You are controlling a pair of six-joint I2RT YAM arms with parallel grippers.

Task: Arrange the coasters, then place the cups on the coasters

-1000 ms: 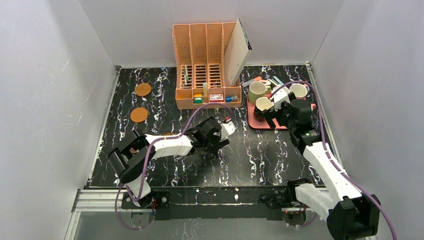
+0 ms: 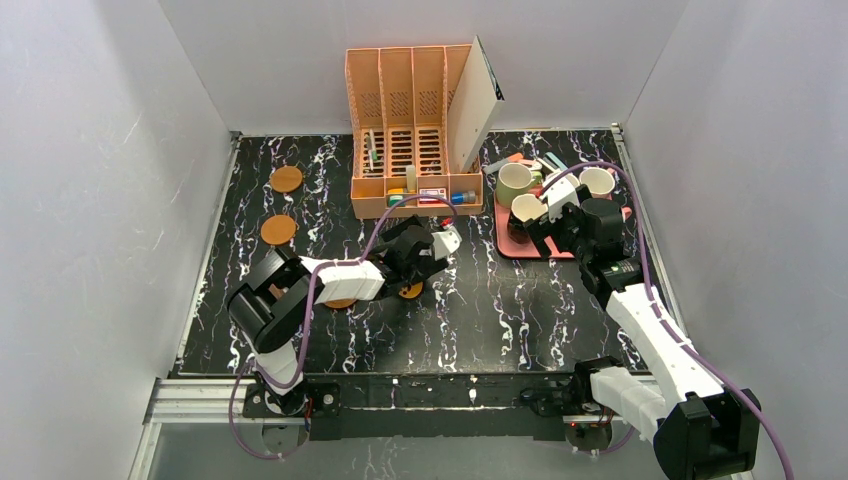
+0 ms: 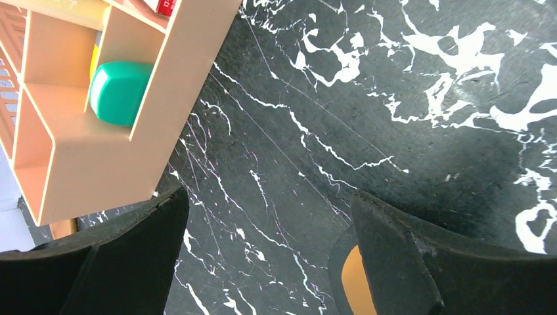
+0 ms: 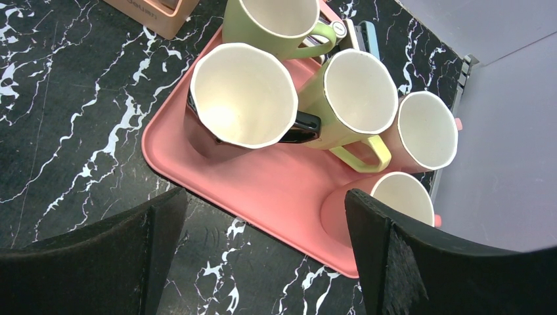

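Several cups stand in the pink tray (image 4: 217,197): a dark cup (image 4: 246,95) with a pale inside, green ones such as the green cup (image 4: 358,92), and pink ones such as the pink cup (image 4: 427,131). Which cup is meant cannot be told. My open right gripper is over the tray's front edge, empty, with the dark cup ahead of its fingers. Brown round coasters (image 2: 278,230) lie on the table's left side. Also open and empty, my left gripper is above the dark table; an orange disc (image 3: 358,282) shows partly behind one finger.
At the back centre stands an orange divided organizer (image 2: 365,200) with small items in it, close to my left gripper. Flat utensils lie behind the tray. Bare marbled table (image 2: 480,320) stretches across the front centre.
My left arm has drawn back toward the organizer and slightly left, uncovering the orange disc below it. The right arm and the cups have not moved.
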